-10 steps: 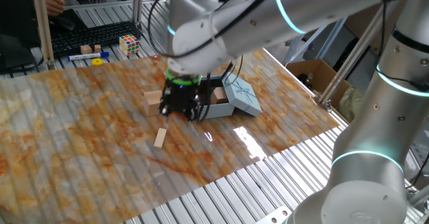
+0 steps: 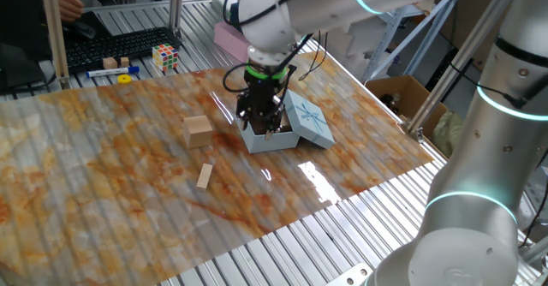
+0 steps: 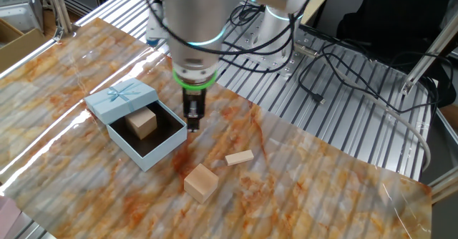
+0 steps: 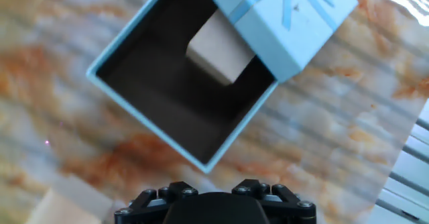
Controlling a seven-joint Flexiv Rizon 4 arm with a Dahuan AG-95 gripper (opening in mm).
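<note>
A light blue gift box (image 3: 147,157) stands on the marbled sheet with its bow-topped lid (image 3: 122,99) resting tilted across one corner. Inside it lies a wooden block (image 3: 142,123), partly covered by the lid in the wrist view. My gripper (image 2: 257,128) hangs over or beside the box, its fingers spread with nothing visible between them; in exterior view 2 its tips show close by the box's right corner. A second wooden cube (image 3: 201,184) sits on the sheet outside the box. Near that cube lies a thin flat wooden piece (image 3: 239,157).
A Rubik's cube (image 2: 165,57), a marker (image 2: 113,71), a yellow ring (image 2: 124,79) and a keyboard (image 2: 120,48) occupy the back left. A person's hand (image 2: 70,5) shows there too. Much of the marbled sheet (image 2: 86,183) is bare.
My gripper has moved rightward in exterior view 1, from near the outer wooden cube to over the box area. The box, lid and loose wooden pieces have stayed put.
</note>
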